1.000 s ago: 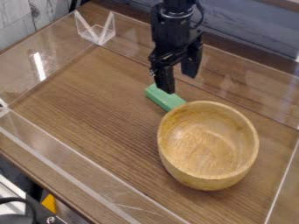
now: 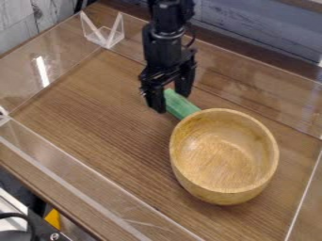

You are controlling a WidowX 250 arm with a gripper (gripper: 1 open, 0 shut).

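My black gripper (image 2: pixel 168 88) hangs over the middle of the wooden table, its fingers lowered around the upper end of a green oblong object (image 2: pixel 180 105). The object lies just above a wide beige bowl (image 2: pixel 224 169). The fingers look apart; whether they touch the object I cannot tell.
A clear plastic V-shaped stand (image 2: pixel 104 30) stands at the back left. The bare table (image 2: pixel 75 122) is clear on the left and at the upper right. Dark cables lie at the lower left, off the table's edge.
My gripper has moved to the left, to over the green object's upper end. The bowl has not moved.
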